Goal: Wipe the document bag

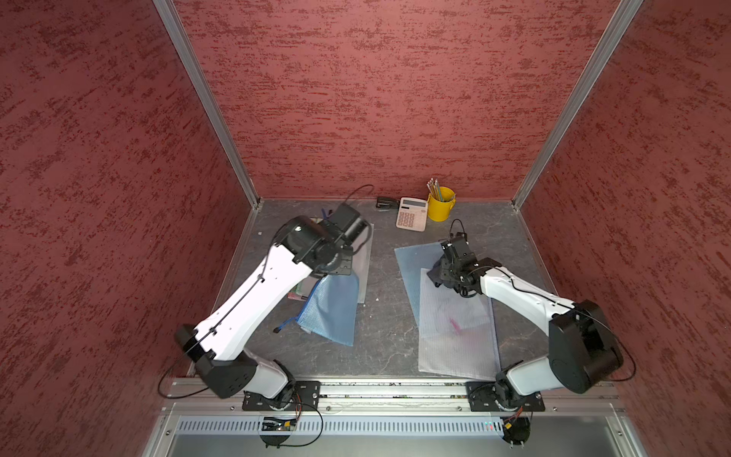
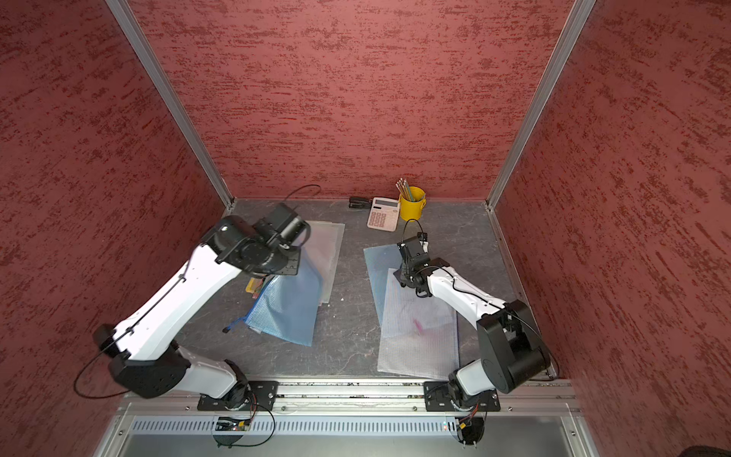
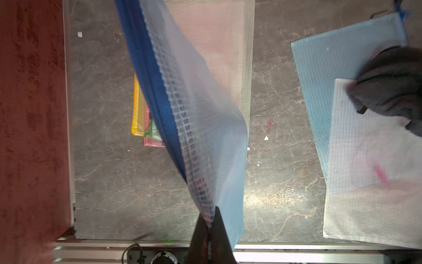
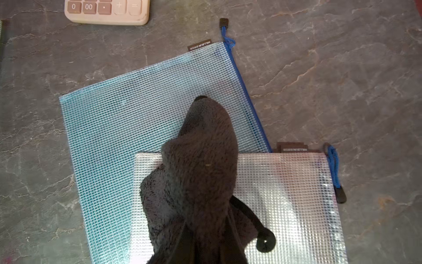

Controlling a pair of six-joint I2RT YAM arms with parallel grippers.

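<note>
My left gripper is lifted over the left side and shut on a blue mesh document bag [image 3: 215, 132], which hangs from it by its edge. My right gripper is shut on a dark grey cloth [image 4: 197, 149], resting over another blue bag [image 4: 114, 123] and a white mesh bag [image 4: 290, 198] on the right. The white bag carries a pink smear [image 3: 380, 173].
A pile of coloured bags [image 3: 138, 105] lies on the left. At the back stand a pink calculator [image 1: 412, 214], a black stapler [image 1: 387, 202] and a yellow pen cup [image 1: 441, 207]. The middle of the table [image 1: 384, 320] is bare.
</note>
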